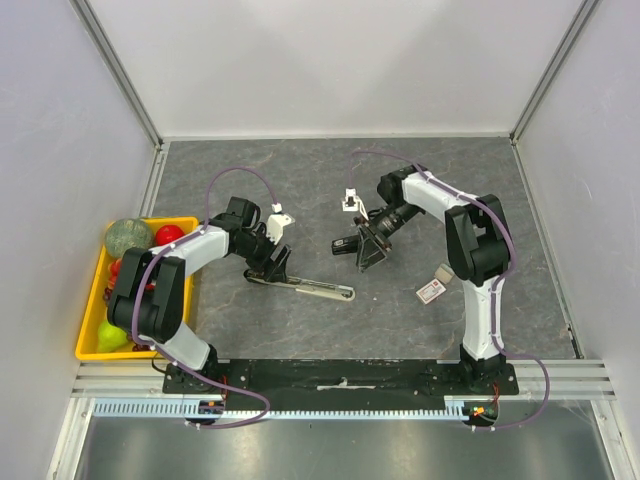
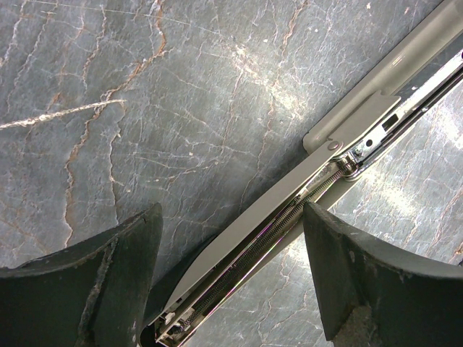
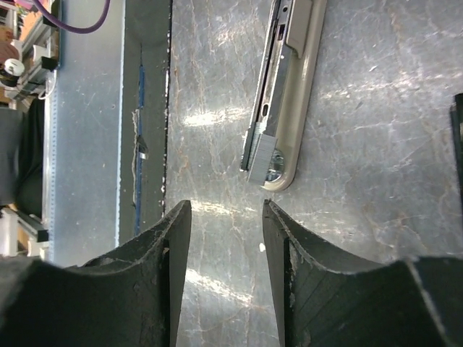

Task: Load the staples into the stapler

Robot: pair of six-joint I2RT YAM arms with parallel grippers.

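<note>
The long grey stapler (image 1: 325, 291) lies opened out flat on the table. In the left wrist view its magazine (image 2: 268, 235) shows a long spring, and my open left gripper is over the left end. In the right wrist view a grey staple strip (image 3: 260, 159) sits at the stapler's rounded far end. My right gripper is above the table beside that end, part open, with nothing between its fingers. A black object (image 1: 343, 245), partly hidden by the right arm, lies behind the stapler.
A yellow bin (image 1: 87, 335) of toy fruit stands at the left. A small card box (image 1: 430, 291) and a pale block (image 1: 444, 273) lie at the right. The back of the table is clear.
</note>
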